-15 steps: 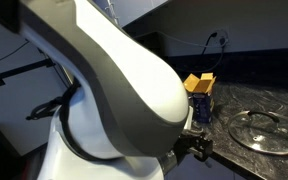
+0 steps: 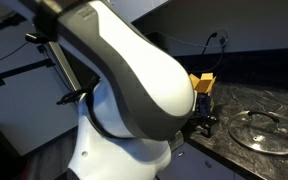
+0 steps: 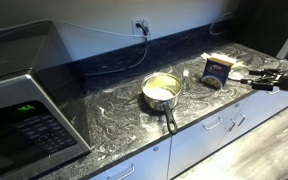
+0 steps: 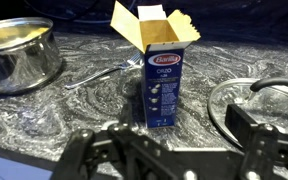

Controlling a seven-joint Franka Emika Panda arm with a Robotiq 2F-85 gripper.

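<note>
A dark blue Barilla orzo box (image 4: 164, 85) stands upright on the counter, its top flaps spread wide. My gripper is low in the wrist view, its dark fingers (image 4: 249, 130) well apart, open and in front of the box with nothing between them. Exterior view 2 has the gripper (image 3: 256, 78) coming in from the right, a short way from the box (image 3: 215, 71). From exterior view 1, the white arm hides much of the scene; the box's yellowish flaps (image 2: 201, 81) show behind the gripper (image 2: 206, 124).
A pot with yellowish contents (image 3: 162, 87) stands left of the box, its handle (image 3: 171, 118) toward the counter's front edge. Between them lies a fork (image 4: 102, 74). A glass lid (image 2: 267, 132) rests on the box's other side. A microwave (image 3: 34, 95) occupies the far left.
The arm has shifted, and my gripper has moved up and slightly right in exterior view 1, closer to the box. Box and lid look unmoved.
</note>
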